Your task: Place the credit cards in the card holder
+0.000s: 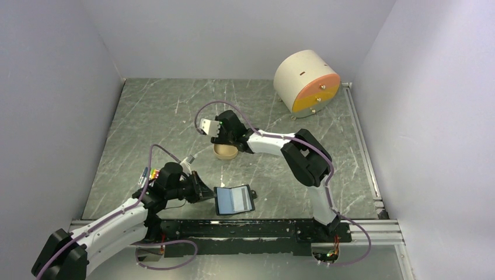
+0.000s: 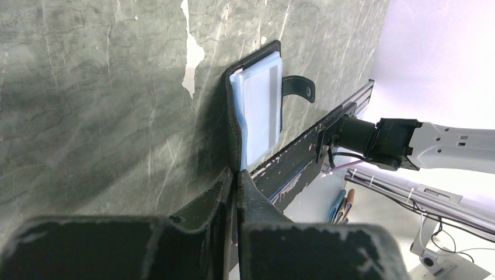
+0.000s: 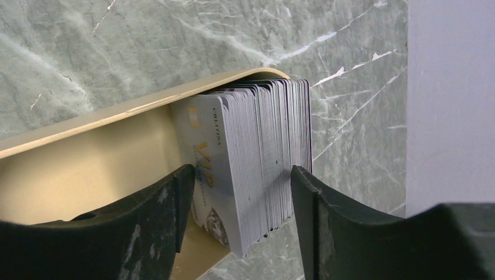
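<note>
The open card holder (image 1: pixel 234 200), a black cover with pale plastic sleeves, lies near the table's front edge. Its left edge is pinched by my left gripper, which is shut on it. At the tan drawer-like box (image 3: pixel 87 151), a thick stack of credit cards (image 3: pixel 257 157) stands on edge at one end; its front card carries gold VIP lettering. My right gripper is part open, one finger on each side of the stack. Whether its pads press the cards is not clear.
A rounded cabinet (image 1: pixel 307 81) with orange and yellow drawers stands at the back right. Several colourful items (image 1: pixel 153 174) sit beside the left arm. Bare grey table lies between the box and the card holder.
</note>
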